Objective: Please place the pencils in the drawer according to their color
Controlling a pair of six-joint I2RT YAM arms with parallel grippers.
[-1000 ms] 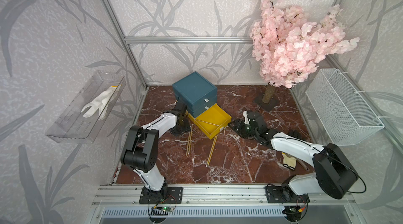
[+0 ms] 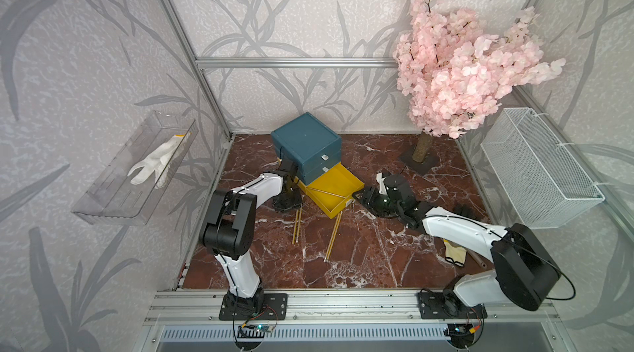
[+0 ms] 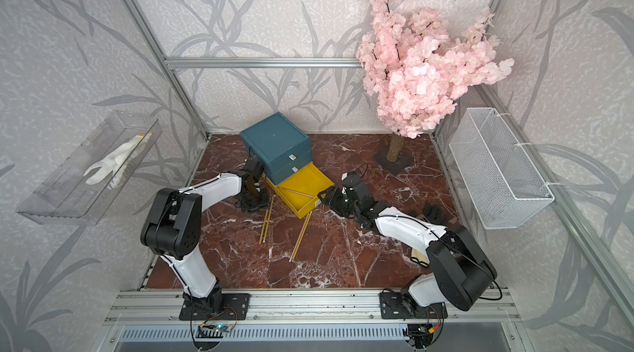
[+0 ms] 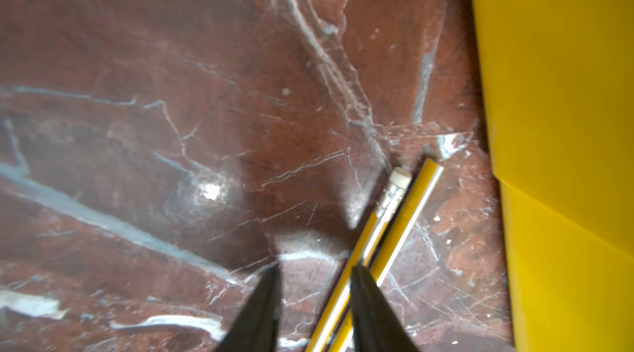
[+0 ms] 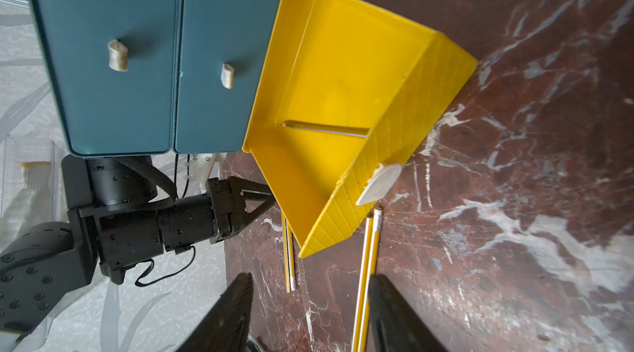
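The blue cabinet (image 2: 306, 138) has its yellow drawer (image 5: 343, 81) pulled out, with one pencil (image 5: 327, 128) lying inside. On the marble table, a left pair of yellow pencils (image 4: 376, 233) lies beside the drawer, and a right pair of yellow pencils (image 5: 367, 266) lies in front of it. My left gripper is part open above the left pair; the right finger (image 4: 364, 312) overlaps those pencils in view and the gap is mostly over bare table. My right gripper stands open and empty, close to the drawer's front and its white handle (image 5: 379, 183).
A pink blossom tree (image 2: 455, 68) stands at the back right. Gloves (image 2: 454, 253) lie on the right side, partly under the right arm. Wall baskets hang left (image 2: 142, 167) and right (image 2: 541, 173). The front middle of the table is clear.
My left arm has shifted slightly to the right, closer to the drawer's side. My right gripper has edged left toward the drawer's front corner. Pencils and drawer look unmoved.
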